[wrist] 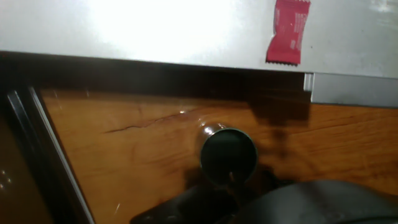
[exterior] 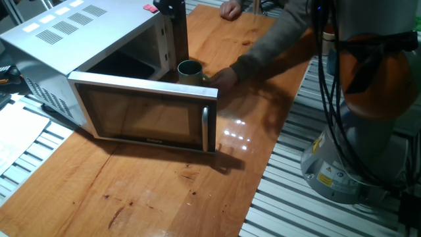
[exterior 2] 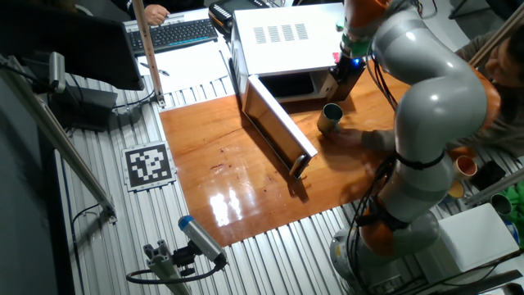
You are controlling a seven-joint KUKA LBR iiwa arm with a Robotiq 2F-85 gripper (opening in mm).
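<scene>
A dark green mug [exterior: 191, 71] stands upright on the wooden table, in front of the microwave [exterior: 99, 39] and behind its open door [exterior: 145, 115]. A person's hand [exterior: 224, 80] is at the mug's handle side. From above, the wrist view shows the mug's round dark opening [wrist: 229, 157], with nothing visible inside. My gripper [exterior: 173, 8] is above the mug, close to the right front corner of the microwave. Dark gripper parts cross the bottom of the wrist view beside the mug; whether the fingers are open or shut does not show.
A small red packet [wrist: 289, 31] lies on the microwave's top. The swung-out door bounds the space left of the mug. The person's arm [exterior: 273, 46] reaches across the table from the right. The table's front part [exterior: 151, 191] is clear.
</scene>
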